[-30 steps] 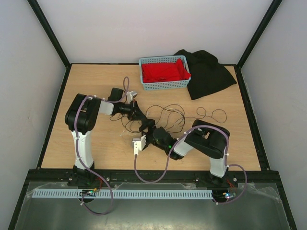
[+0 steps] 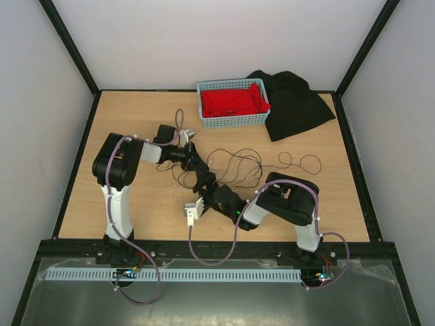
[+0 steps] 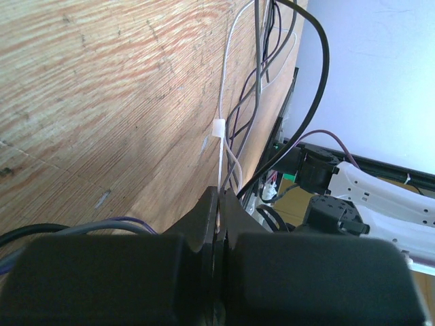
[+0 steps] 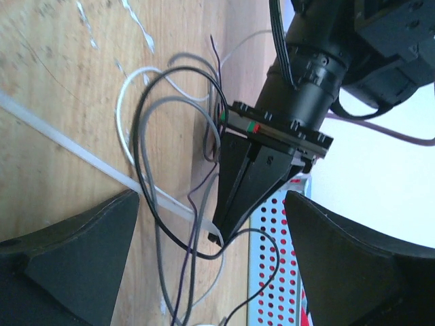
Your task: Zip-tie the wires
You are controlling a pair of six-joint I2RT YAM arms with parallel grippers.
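Note:
A bundle of thin black, grey and purple wires (image 3: 253,95) lies on the table. A white zip tie (image 4: 71,146) runs past the wires in the right wrist view; its small block-like head (image 3: 218,128) shows in the left wrist view. My left gripper is shut on the thin zip tie strip, close beside the wires. My right gripper stands open, its fingers (image 4: 68,261) wide apart, with the wires and the left gripper's tip showing in the gap beyond. From above, both grippers nearly meet, and the arms hide the tie.
A light blue basket (image 2: 234,122) with red cloth (image 2: 231,102) stands at the back, beside a black cloth (image 2: 292,102). Loose wire loops (image 2: 245,166) spread to the right of the grippers. The table's left front is clear.
Over the last second my right gripper has moved a little to the left. The left arm looks almost still.

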